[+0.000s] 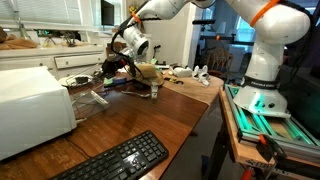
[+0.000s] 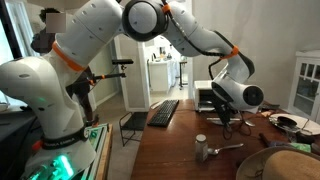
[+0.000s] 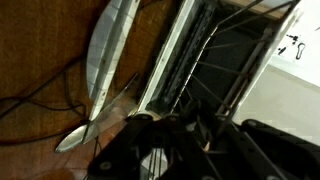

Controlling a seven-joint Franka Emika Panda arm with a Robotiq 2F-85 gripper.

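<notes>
My gripper hangs low at the far end of the table in exterior view 1, past the open front of the white oven-like box. In exterior view 2 it points down over the table, partly hidden in dark clutter. The wrist view shows the dark fingers closed on a wire rack outside the box. The rack is held between them. A silver-edged door lies to the left, with a spoon-like metal piece on the wood below it.
A black keyboard lies at the near end of the table. In exterior view 2, a grey-topped shaker, a spoon and a round tan object occupy the near right. Dark cables run over the wood. The table's middle is largely clear.
</notes>
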